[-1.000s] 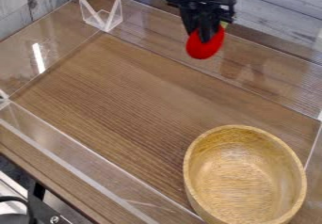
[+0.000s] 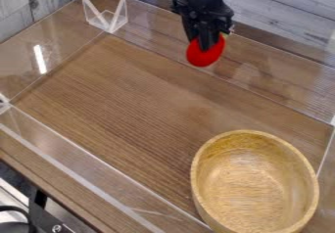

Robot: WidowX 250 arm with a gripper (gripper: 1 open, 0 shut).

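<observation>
A red round object (image 2: 205,51) hangs at the upper middle of the camera view, held by my black gripper (image 2: 205,39), which reaches down from the top edge. The gripper is shut on it, its fingers partly hidden by the object. A wooden bowl (image 2: 254,220) stands at the lower right, well apart from the red object.
The wooden table (image 2: 105,110) is mostly clear. A clear V-shaped holder (image 2: 108,14) stands at the upper left near the back edge. Dark cables lie beyond the table's lower left edge.
The gripper with the red object has moved slightly down and left over the last second. The bowl has stayed in place.
</observation>
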